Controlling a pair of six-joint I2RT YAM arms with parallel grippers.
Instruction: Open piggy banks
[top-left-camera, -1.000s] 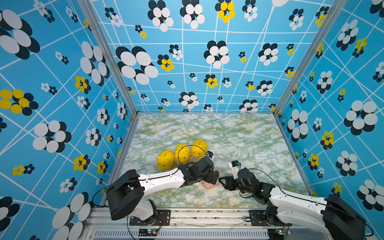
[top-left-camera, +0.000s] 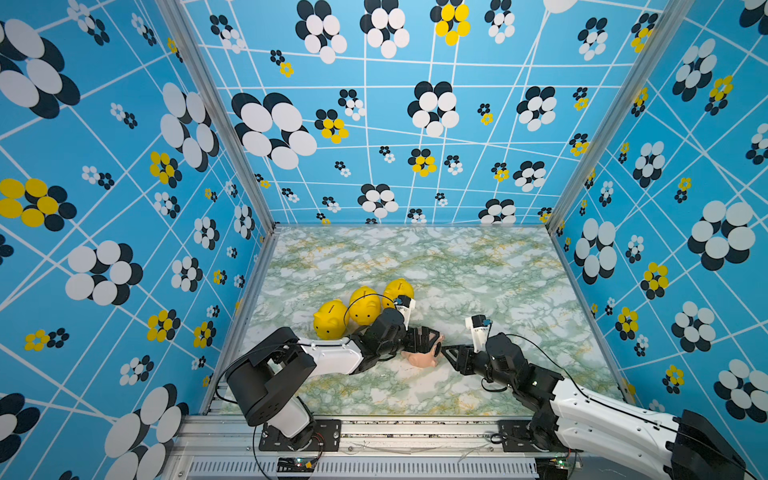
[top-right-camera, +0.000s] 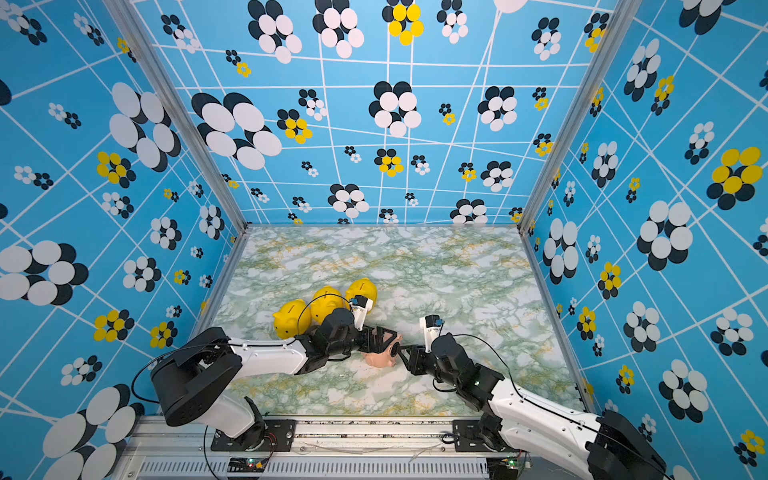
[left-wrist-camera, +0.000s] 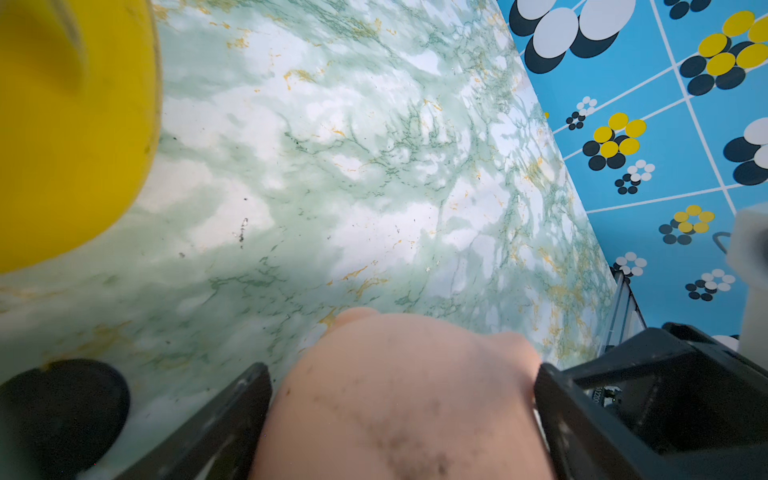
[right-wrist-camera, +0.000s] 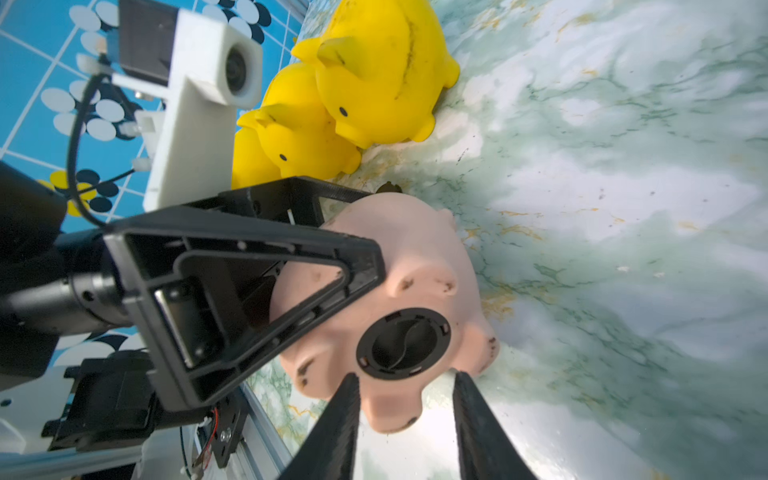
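A pink piggy bank (right-wrist-camera: 444, 248) lies tipped, its underside facing my right wrist camera. In its belly is a round black rim (right-wrist-camera: 404, 344) with a dark recessed middle; whether a plug sits there, I cannot tell. My left gripper is open, with one finger on each side of the pink bank. On the right, my gripper has its fingers apart and nothing between them, just in front of the bank's underside. Yellow piggy banks (top-left-camera: 330, 320) stand in a row behind my left arm.
A black round disc (left-wrist-camera: 64, 416) shows at the lower left of the left wrist view, partly cut off. Bare marble-patterned tabletop (top-left-camera: 496, 272) spreads behind and to the right. Rails (top-left-camera: 400, 428) run along the front edge.
My left gripper has turned and moved slightly back and right, and the pink bank has shifted a little right with it. My right hand has moved slightly right, staying close to the bank.
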